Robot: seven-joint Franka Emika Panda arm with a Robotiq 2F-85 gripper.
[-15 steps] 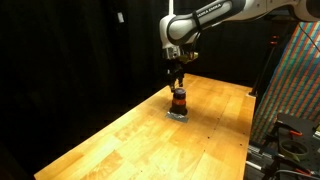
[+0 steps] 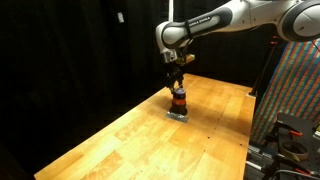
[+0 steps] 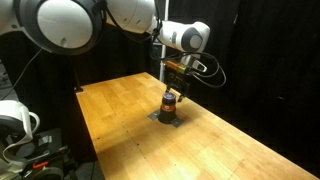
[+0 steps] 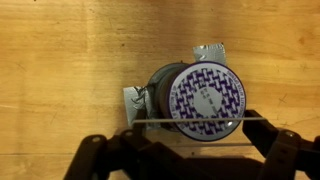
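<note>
A dark, upright cylinder with a red-orange band stands on the wooden table, taped down with silver tape. In exterior view 2 the same cylinder shows a dark body. From above, its round lid has a purple and white pattern. My gripper is open, its dark fingers spread wide, one at each side of the lower image. A thin pale strip crosses the lid between the fingers. In exterior view 1 my gripper hangs just above the cylinder; contact cannot be made out.
The wooden table is clear around the cylinder. A black curtain hangs behind it. Dark equipment stands beyond the table's right edge in exterior view 1.
The arm and gripper have come slightly lower over the cylinder. The cylinder stands in the same place.
</note>
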